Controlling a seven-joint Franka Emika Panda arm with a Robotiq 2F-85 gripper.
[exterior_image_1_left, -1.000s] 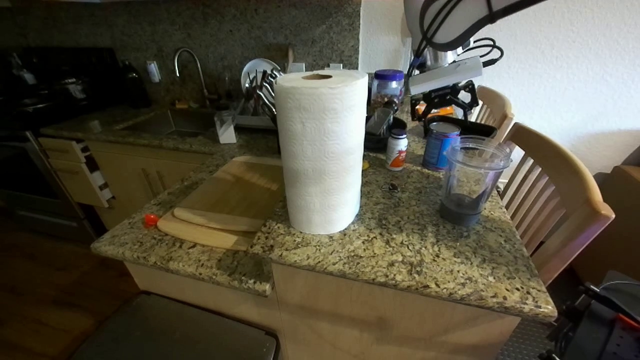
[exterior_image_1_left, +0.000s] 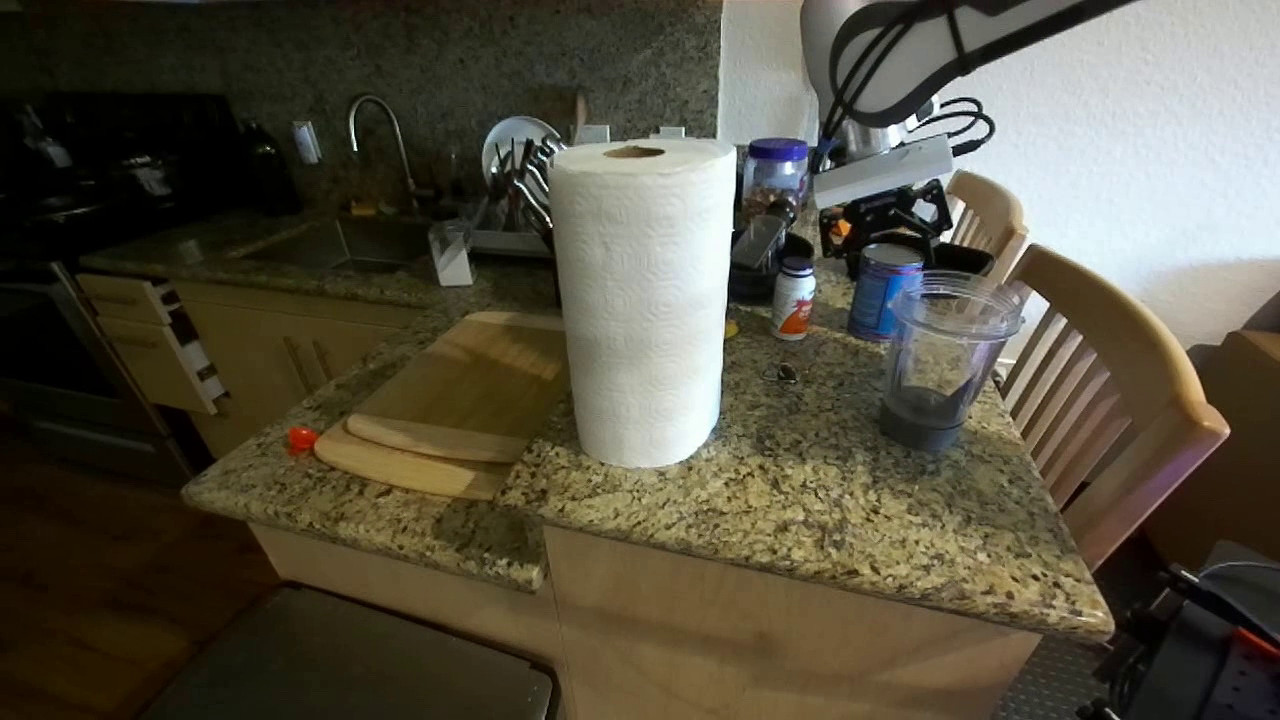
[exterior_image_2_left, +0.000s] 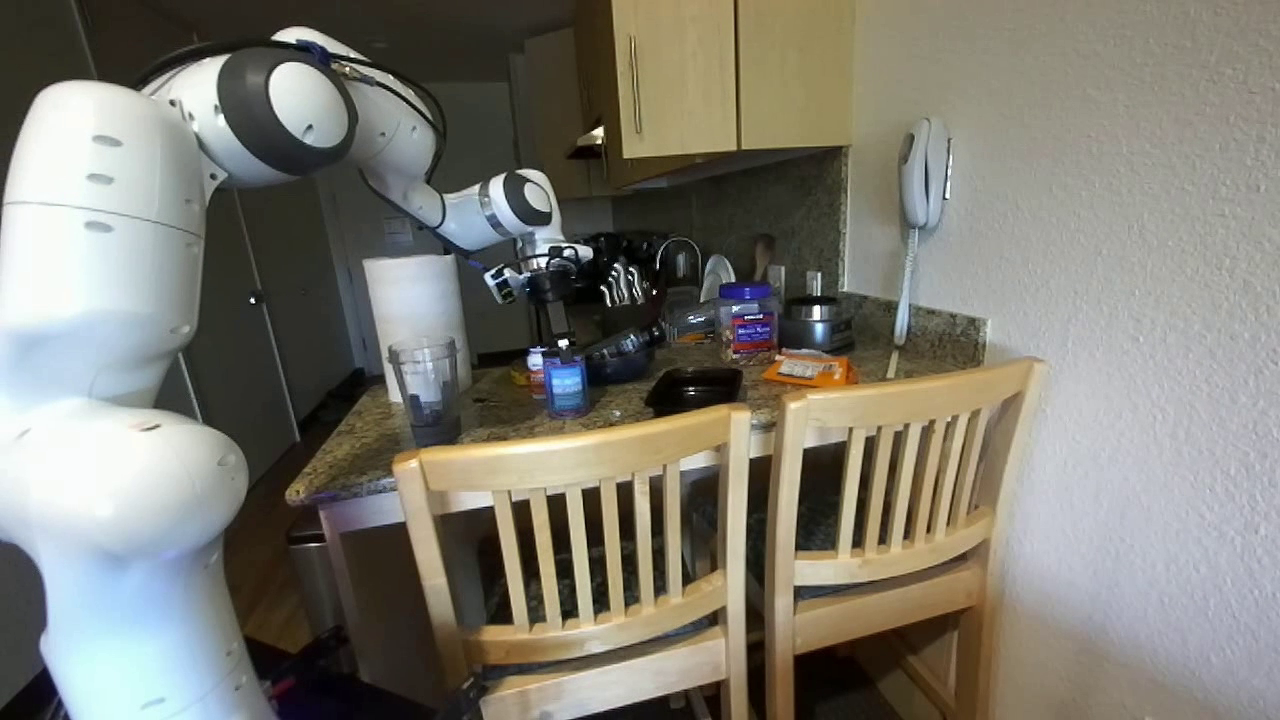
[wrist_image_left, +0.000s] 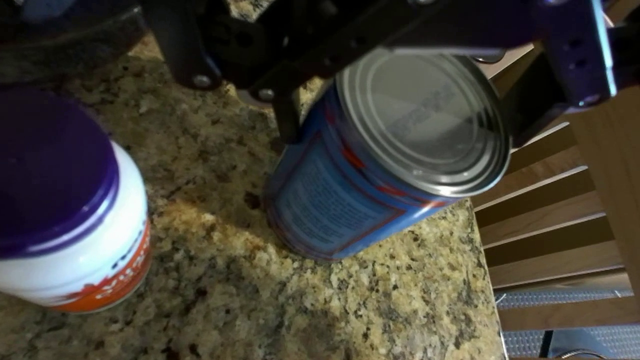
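Observation:
A blue can (wrist_image_left: 336, 198) with a bare metal lid (wrist_image_left: 426, 114) stands upright on the granite counter (wrist_image_left: 240, 300). My gripper is over its top, with the fingers (wrist_image_left: 286, 117) spread wide, one on each side of the can in the wrist view. Both fingertips look very close to the can; whether they touch it cannot be told. From exterior view 1, the gripper (exterior_image_1_left: 885, 228) appears just above and behind the can (exterior_image_1_left: 884, 294). In exterior view 2 the can (exterior_image_2_left: 565, 386) shows below the wrist, and the fingers are hard to make out.
A white bottle with a purple cap (wrist_image_left: 54, 174) stands left of the can. A clear blender cup (exterior_image_1_left: 948, 360) is in front of it, and a paper towel roll (exterior_image_1_left: 642, 300) stands further left. Behind lies a black tray (exterior_image_2_left: 696, 388). Chairs (exterior_image_1_left: 1104, 396) line the counter's edge.
My gripper has come down slightly and a little to the left in exterior view 1, closer to the can's top. The can sits a tiny bit further right.

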